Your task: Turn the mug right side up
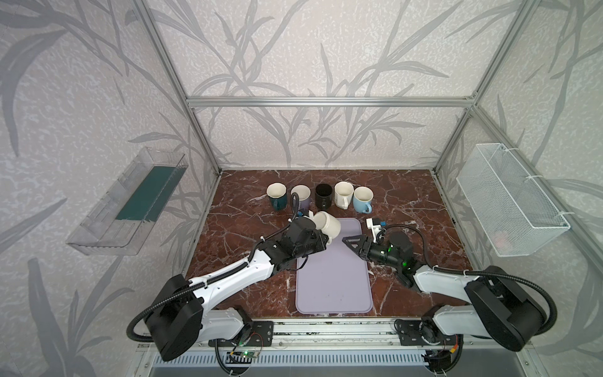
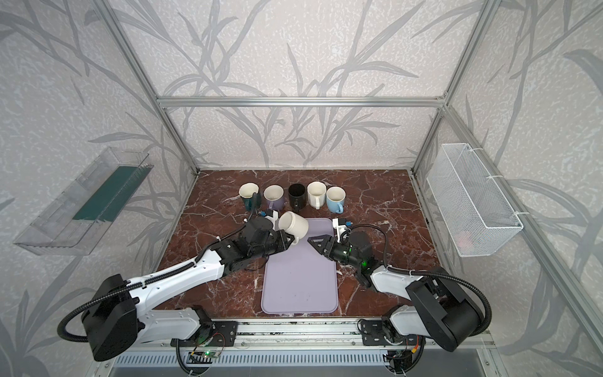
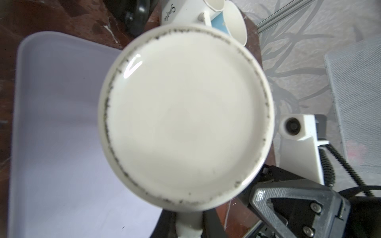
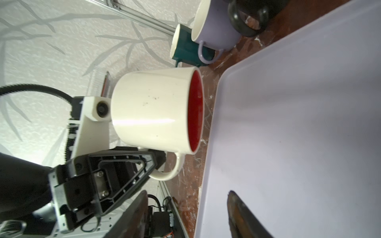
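A cream mug (image 4: 156, 109) with a red inside hangs on its side above the tray, its handle (image 4: 174, 168) pointing down in the right wrist view. My left gripper is shut on that handle. In the left wrist view the mug's round base (image 3: 186, 119) faces the camera and hides much behind it. The mug's mouth points toward the right. My right gripper stands open over the tray, its fingers empty. In the top left view, the right gripper (image 1: 353, 243) is to the right of the mug and apart from it.
A lilac tray (image 1: 333, 282) lies bare on the dark marbled table. Behind it stand several upright mugs in a row, among them a teal mug (image 1: 276, 198), a black mug (image 1: 323, 198) and a light blue mug (image 1: 362, 201). Wire baskets hang on both side walls.
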